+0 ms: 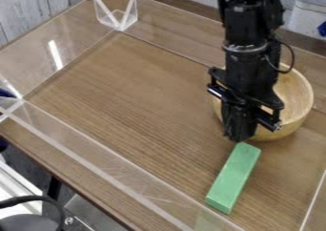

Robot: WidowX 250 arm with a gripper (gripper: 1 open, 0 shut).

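My black gripper [239,128] hangs from the top centre-right of the camera view, its tip low over the front-left part of a light wooden bowl [295,99], just behind a green block [234,178]. The gripper looks shut, with nothing visible between its fingers. The green block lies lengthwise on the wooden table [114,120], near the lower right. The arm hides much of the bowl.
A small clear plastic object [116,13] stands at the back left. The left and middle of the table are clear. The table's edge runs along the lower left, with black cables beyond it.
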